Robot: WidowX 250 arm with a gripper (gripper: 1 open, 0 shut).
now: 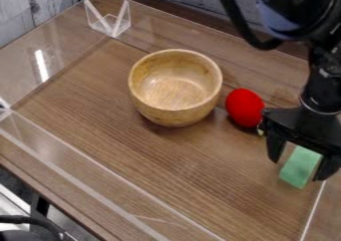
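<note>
My gripper [300,143] hangs at the right, fingers open and spread over a green object [300,167]; whether they touch it cannot be told. A red round object [244,108] lies to the upper left of the gripper, beside a wooden bowl [176,115].
The wooden table [120,175] is clear at the left and front. A clear plastic item [108,16] sits at the back left. Dark cables or parts show at the lower-left corner.
</note>
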